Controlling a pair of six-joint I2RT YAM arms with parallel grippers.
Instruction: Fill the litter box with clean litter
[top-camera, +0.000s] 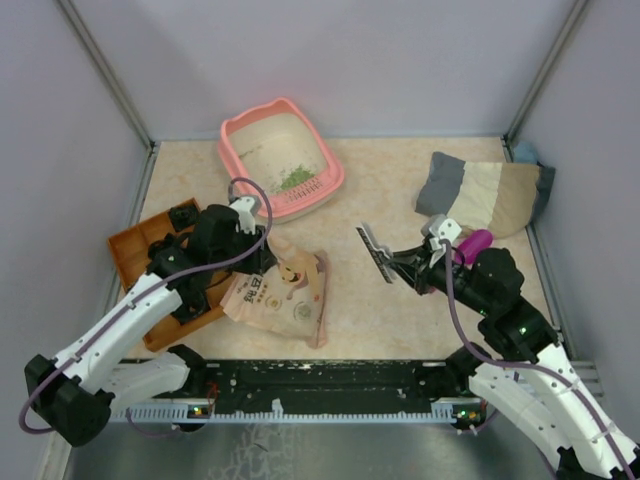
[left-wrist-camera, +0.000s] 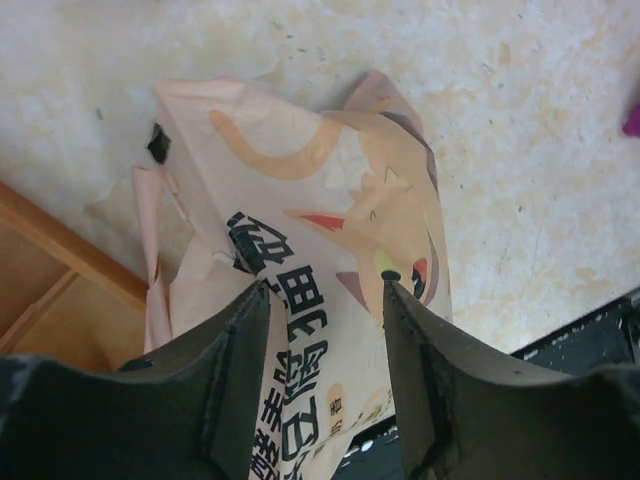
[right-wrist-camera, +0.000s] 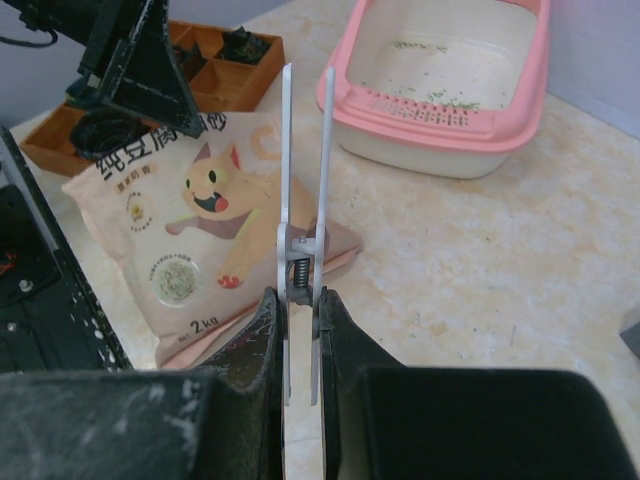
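Note:
The pink litter box (top-camera: 327, 180) (right-wrist-camera: 509, 135) stands at the back, mostly bare inside with a few green bits. A crumpled litter bag (top-camera: 280, 300) (left-wrist-camera: 340, 190) (right-wrist-camera: 200, 260) with a cat picture lies front centre-left. My left gripper (top-camera: 256, 256) is over its top end, fingers part open; whether they touch the bag is unclear. My right gripper (top-camera: 395, 264) is shut on a metal spring clip (top-camera: 375, 250) (right-wrist-camera: 286, 170), held upright in its wrist view, right of the bag.
A wooden compartment tray (top-camera: 135, 260) with dark items is at left. Folded cloths (top-camera: 485, 190) and a magenta object (top-camera: 475, 242) lie at right. Free table lies between bag and cloths.

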